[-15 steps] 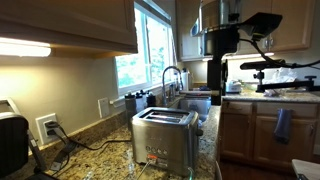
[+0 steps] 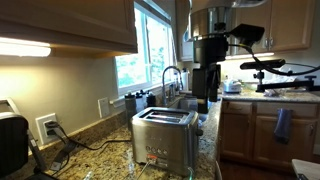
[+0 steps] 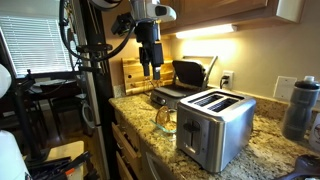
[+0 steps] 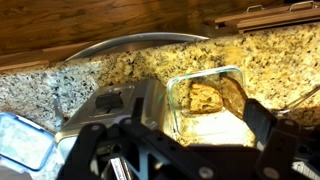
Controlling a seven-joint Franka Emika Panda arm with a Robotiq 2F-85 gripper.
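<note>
A silver toaster [image 2: 167, 138] stands on the speckled counter, its top slots visible in exterior view 2 [image 3: 215, 100]. Beside it is a clear glass dish [image 3: 166, 123]. From above, the wrist view shows brown bread-like pieces [image 4: 206, 98] in one part of that dish. My gripper [image 2: 207, 100] hangs in the air above the counter, higher than the toaster. Its dark fingers stand apart in the wrist view [image 4: 193, 122], open and with nothing held between them. The toaster lies to the left of the dish there, partly covered by a finger.
A dark appliance with a raised lid [image 3: 186, 80] stands farther along the counter against the wall. Bottles [image 3: 300, 108] are on the toaster's other side. A blue-rimmed clear container [image 4: 25, 140] lies at the wrist view's left edge. A sink [image 2: 190, 103] is behind the toaster.
In exterior view 1 my gripper has shifted left and somewhat lower over the last second. The toaster has stayed put.
</note>
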